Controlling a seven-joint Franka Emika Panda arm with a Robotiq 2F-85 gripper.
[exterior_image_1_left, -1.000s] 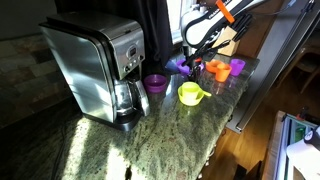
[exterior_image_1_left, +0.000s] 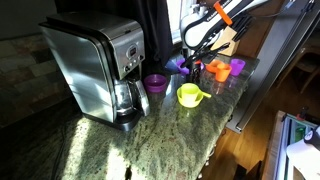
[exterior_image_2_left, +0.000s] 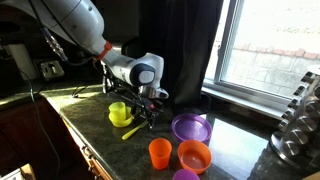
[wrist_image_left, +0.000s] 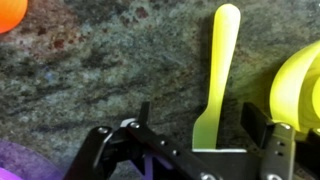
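Observation:
A yellow utensil (wrist_image_left: 218, 65) with a long, flat shape lies on the dark stone counter. Its lower end runs between the fingers of my gripper, which stands open above the counter with nothing gripped. In exterior view 2 the utensil (exterior_image_2_left: 132, 132) shows beside the yellow cup (exterior_image_2_left: 117, 109), just below my gripper (exterior_image_2_left: 151, 118). At the right of the wrist view, close to the right finger, is the curved rim of a yellow vessel (wrist_image_left: 289, 85). From exterior view 1 the arm's gripper appears small and dark behind the yellow dishes (exterior_image_1_left: 189, 95).
An orange cup (exterior_image_2_left: 160, 153), an orange bowl (exterior_image_2_left: 194, 156) and a purple bowl (exterior_image_2_left: 192, 128) occupy the window side of the counter. A tall coffee maker (exterior_image_1_left: 105, 65) and another purple bowl (exterior_image_1_left: 155, 83) stand on the other side. The front counter is clear.
The gripper has shifted only slightly beyond the yellow dishes. The dishes and the coffee maker have stayed in place.

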